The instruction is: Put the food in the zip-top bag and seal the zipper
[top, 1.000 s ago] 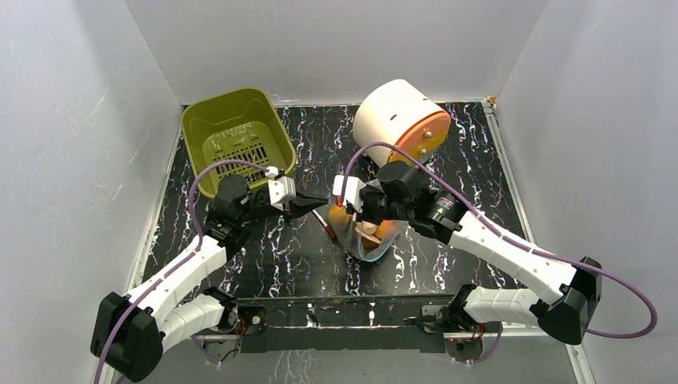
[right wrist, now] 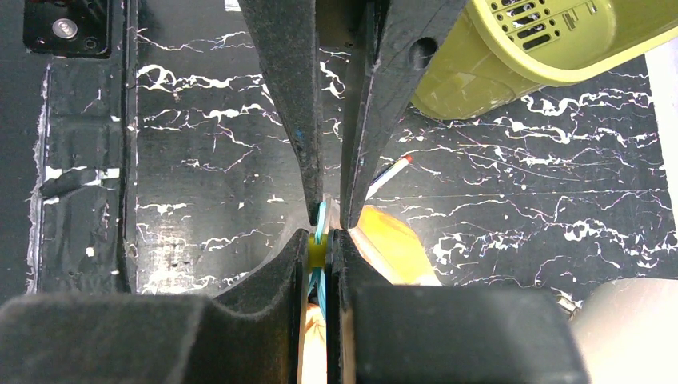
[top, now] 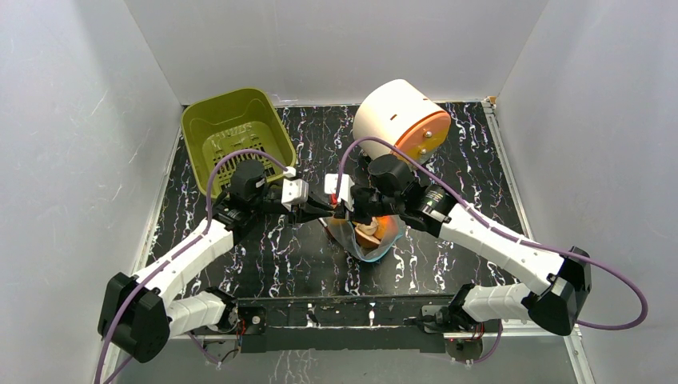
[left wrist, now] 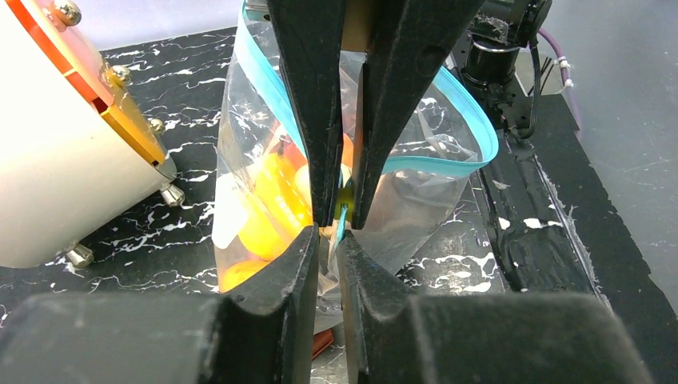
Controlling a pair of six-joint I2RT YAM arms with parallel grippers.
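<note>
The zip top bag (top: 364, 244), blue-rimmed and holding orange, yellow and tan food (left wrist: 276, 200), stands on the marble table in front of the white cylinder. My right gripper is shut on the bag's blue zipper (right wrist: 321, 216) at its left end. My left gripper meets it from the left, its fingertips at the same zipper strip, slightly apart around it; whether they grip it is unclear. In the top view the two grippers' tips nearly touch over the bag, partly hiding it.
A green basket (top: 200, 128) stands at the back left and a white cylinder with orange end (top: 388, 112) at the back right. A marker (right wrist: 388, 178) lies left of the bag. The table's front and right are mostly clear.
The left arm has moved right, bringing its fingertips up to my right gripper at the bag's top. The right arm has shifted slightly left and upward in the top view.
</note>
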